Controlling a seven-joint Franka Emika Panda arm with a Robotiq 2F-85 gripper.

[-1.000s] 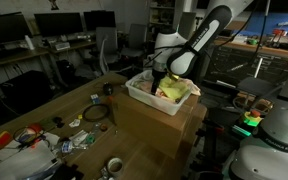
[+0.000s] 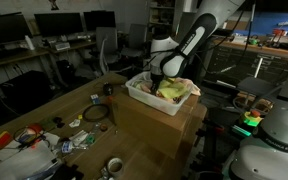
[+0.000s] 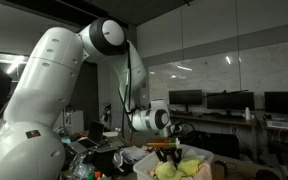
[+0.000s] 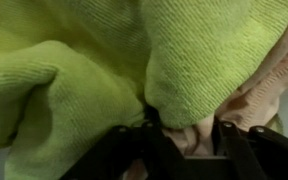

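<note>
A white bin (image 2: pixel 147 99) stands on a brown box at the table's edge, holding yellow-green cloth (image 2: pixel 173 89) and some pale pink fabric. My gripper (image 3: pixel 168 154) points down into the bin, right at the cloth. Up close in the wrist view, yellow-green towelling (image 4: pixel 199 60) fills most of the picture and hangs over the fingers. The dark fingers (image 4: pixel 149 145) stand apart, with pink fabric (image 4: pixel 191 139) showing in the gap. The fingertips are buried in cloth, so whether they grip it is unclear.
Cables, tools and small parts clutter the table's near left, with a roll of tape at the front. Bare tabletop (image 2: pixel 59 90) lies left of the bin. Monitors (image 3: pixel 231 104) stand on a desk behind.
Over the last second the arm has shifted slightly left and down at the bin. The bin itself stays in place.
</note>
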